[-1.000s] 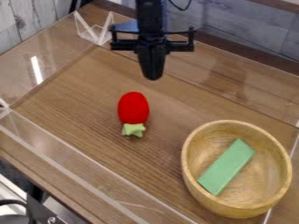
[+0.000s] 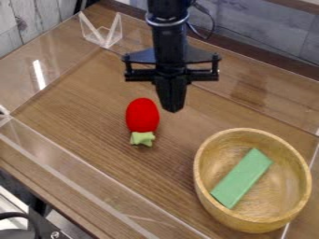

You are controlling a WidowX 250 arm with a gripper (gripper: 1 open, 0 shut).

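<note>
My black gripper (image 2: pixel 174 97) hangs over the middle of the wooden table, a little right of and above a red object (image 2: pixel 142 116). It is shut, with nothing visible between its fingertips. The red object lies on the table with a small light green piece (image 2: pixel 142 139) at its lower end. At the lower right a light wooden bowl (image 2: pixel 249 218) holds a green block (image 2: pixel 242 176).
The table (image 2: pixel 88 131) is mostly clear on the left and at the upper right. White wire or plastic pieces stand at the top left and left edge. A dark cable lies at the bottom left corner.
Over the last second my gripper came down toward the red object. The red object and bowl look unmoved.
</note>
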